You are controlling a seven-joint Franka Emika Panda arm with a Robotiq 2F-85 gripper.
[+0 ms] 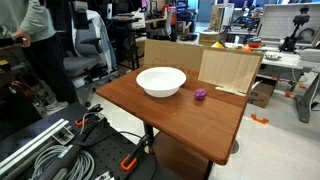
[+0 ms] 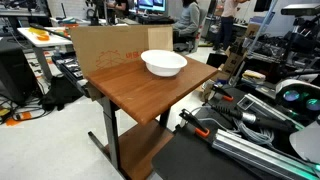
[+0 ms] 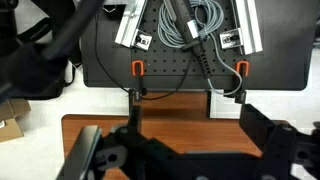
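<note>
A white bowl point(image 1: 161, 81) rests on the brown wooden table point(image 1: 190, 125), and the same bowl point(image 2: 164, 64) shows in exterior view 2. Just to its right in exterior view 1 lies a small purple object point(image 1: 200, 94), too small to identify. I cannot make it out in exterior view 2. In the wrist view, my gripper is open, its dark fingers wide apart at the lower part of the picture. Nothing is between them; below are the floor gap and the table's near edge. Neither bowl nor purple object appears there.
Cardboard panels point(image 2: 107, 50) stand along one side of the table, with a light wooden board point(image 1: 229, 70) in exterior view 1. A black base platform point(image 3: 195, 65) carries a coiled cable point(image 3: 190, 27) and metal rails. Much of the tabletop is bare.
</note>
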